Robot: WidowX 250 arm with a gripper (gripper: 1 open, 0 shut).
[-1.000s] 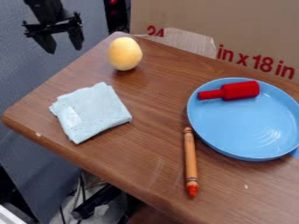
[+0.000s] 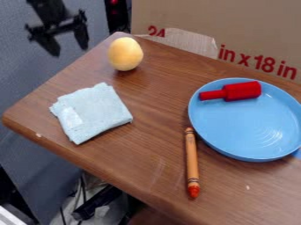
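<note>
My black gripper (image 2: 62, 39) hangs at the top left, off the wooden table's far-left side and apart from everything on it, its two fingers spread open with nothing seen between them. A yellow rounded object (image 2: 125, 54) stands near the back of the table. A folded pale blue cloth (image 2: 91, 112) lies at the left. An orange crayon (image 2: 192, 163) lies beside a blue plate (image 2: 249, 132), which holds a red rolling-pin-like object (image 2: 235, 90).
A cardboard box (image 2: 216, 26) rises behind the wooden table (image 2: 129, 163). The table's middle, between cloth, yellow object and plate, is clear, as is its near part left of the crayon.
My gripper has shifted slightly to the right over the last second. The objects on the table have not moved.
</note>
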